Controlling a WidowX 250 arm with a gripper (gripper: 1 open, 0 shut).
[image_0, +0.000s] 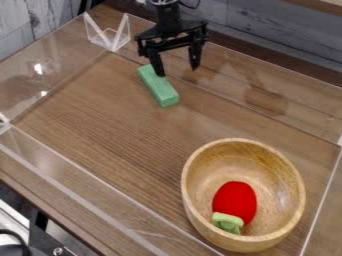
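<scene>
My dark gripper (170, 55) hangs at the top centre, fingers open with nothing between them, just above and behind a green block (158, 85) lying on the wooden table (100, 150). A wooden bowl (211, 160) at the lower right holds a red object (235, 200) with a green part at its front end.
A clear V-shaped object (108, 30) stands at the top left, and another clear object (7, 127) sits at the left edge. The middle and right of the table are bare apart from the bowl and the green block.
</scene>
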